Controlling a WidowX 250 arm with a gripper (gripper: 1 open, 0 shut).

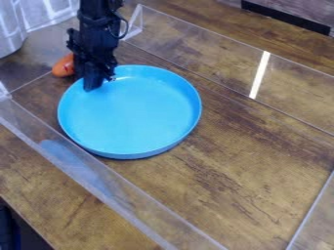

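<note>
My black gripper [94,68] reaches down from the top of the view to the back-left rim of a round blue plate [128,111], its fingertips at or just over the rim. Whether it is open or shut is hard to tell. An orange object [62,65] lies just left of the gripper, behind the plate, partly hidden.
Clear plastic strips or walls border the wooden table [235,166]. A white translucent item fills the top-left corner. The table right of the plate is free.
</note>
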